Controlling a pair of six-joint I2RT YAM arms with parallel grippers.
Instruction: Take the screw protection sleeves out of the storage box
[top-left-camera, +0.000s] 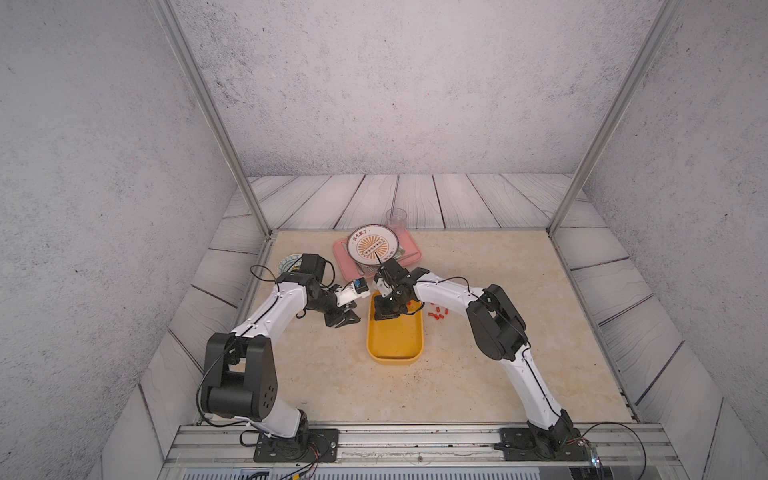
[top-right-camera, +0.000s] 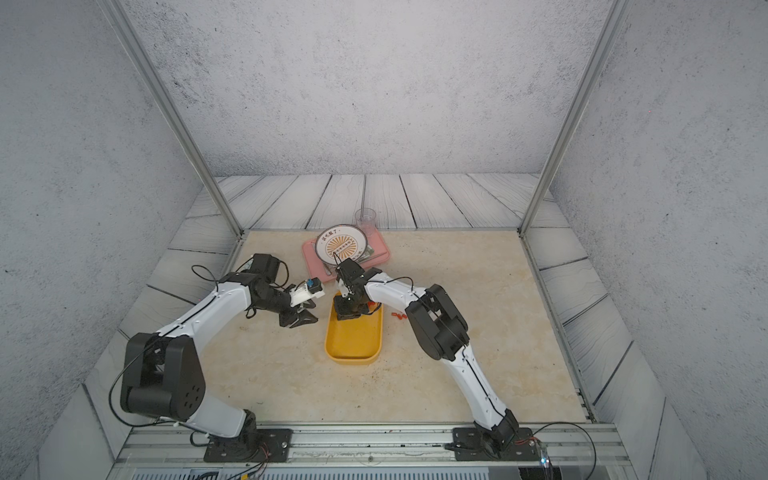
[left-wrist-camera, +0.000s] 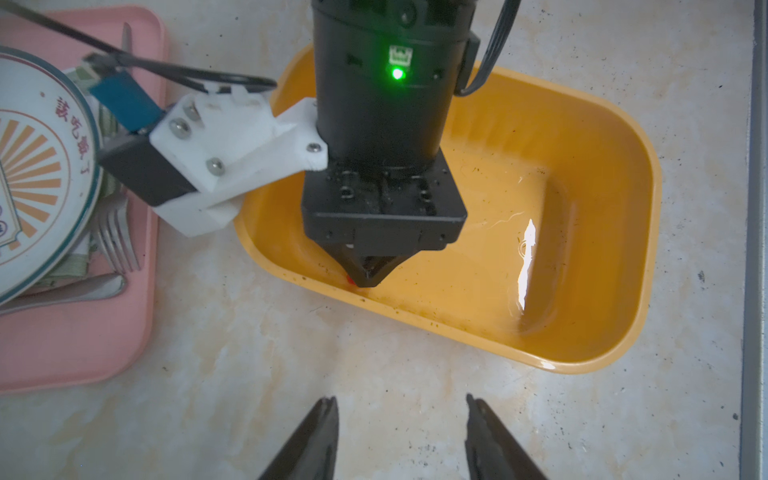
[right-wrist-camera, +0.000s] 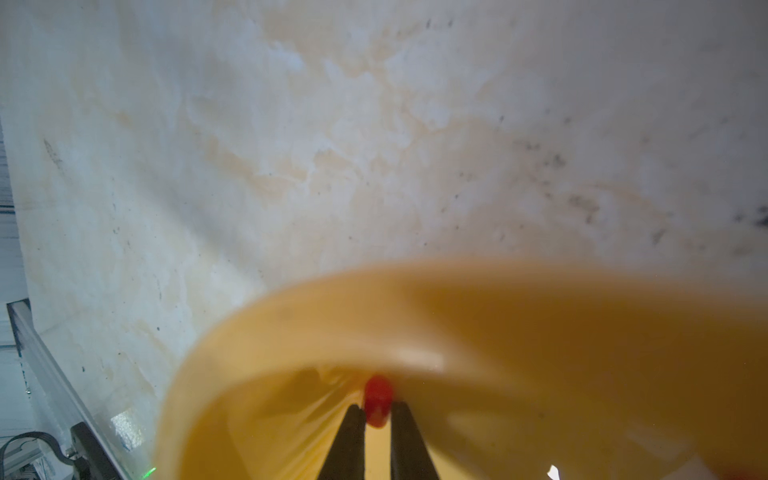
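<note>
The yellow storage box (top-left-camera: 395, 345) sits mid-table. My right gripper reaches inside it at the left wall, its fingertips close around a small red screw protection sleeve (right-wrist-camera: 378, 392); whether it grips the sleeve I cannot tell. In the left wrist view that gripper's housing hides most of the sleeve. Several red sleeves (top-left-camera: 437, 315) lie on the table right of the box. My left gripper stands open beside the box on the left, nothing between its fingers.
Behind the box a pink tray (top-right-camera: 313, 261) holds a plate (top-right-camera: 341, 245) and cutlery, with a clear cup (top-right-camera: 365, 216) at the back. Another plate lies partly hidden behind the left arm. The table's right side and front are otherwise clear.
</note>
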